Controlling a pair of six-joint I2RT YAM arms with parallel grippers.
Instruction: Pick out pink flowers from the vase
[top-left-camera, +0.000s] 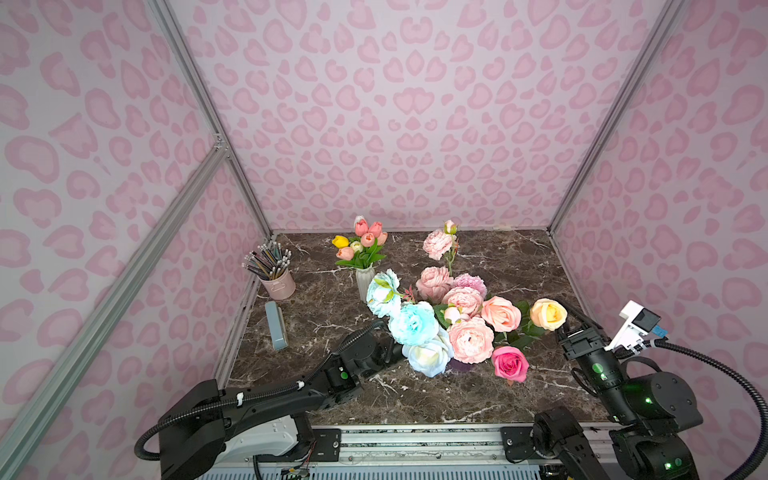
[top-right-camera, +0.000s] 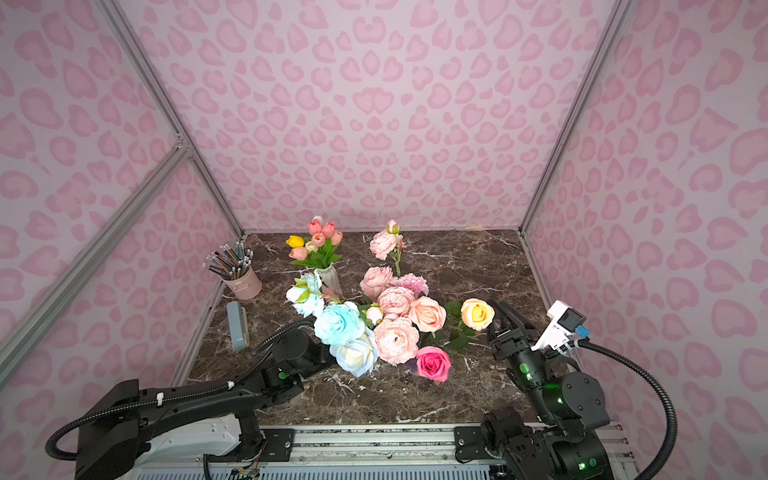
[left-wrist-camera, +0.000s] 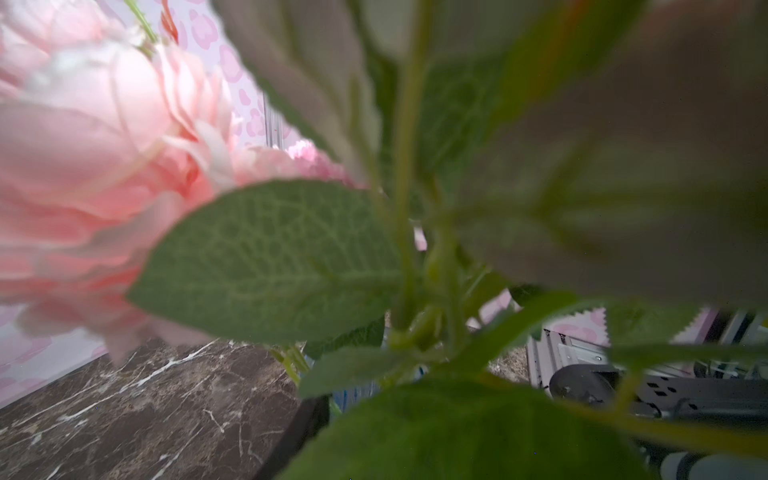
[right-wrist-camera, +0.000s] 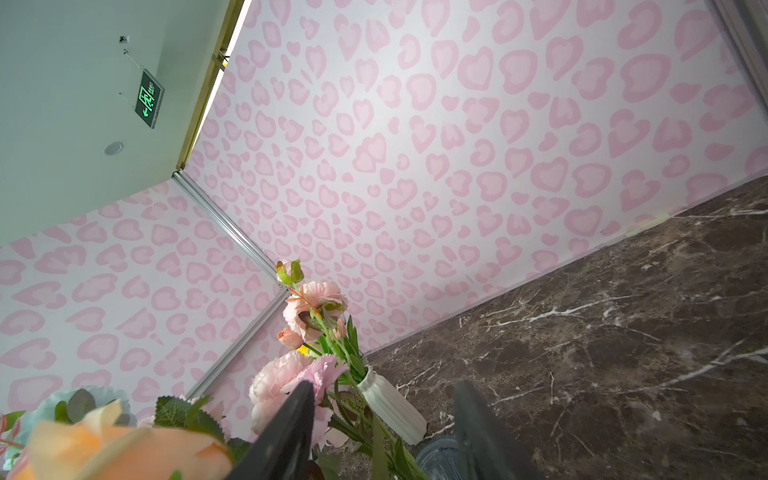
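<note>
A big bouquet stands mid-table, with light pink peonies (top-left-camera: 472, 342), a hot pink rose (top-left-camera: 509, 364), blue blooms (top-left-camera: 414, 324) and a yellow rose (top-left-camera: 548, 313); its vase is mostly hidden. My left gripper is pushed in at the bouquet's lower left, under the blue blooms; the left wrist view is filled by leaves (left-wrist-camera: 264, 264) and a pink peony (left-wrist-camera: 104, 152), its fingers not clearly visible. My right gripper stands open at the bouquet's right, beside the yellow rose, nothing between its blurred fingertips, facing stems and a white ribbed vase (right-wrist-camera: 392, 404).
Tulips (top-left-camera: 368, 238) in a small vase stand behind. A pen cup (top-left-camera: 278, 284) and a grey-blue stapler (top-left-camera: 276, 326) sit on the left. The marble table (top-left-camera: 304, 376) is clear at front left and back right.
</note>
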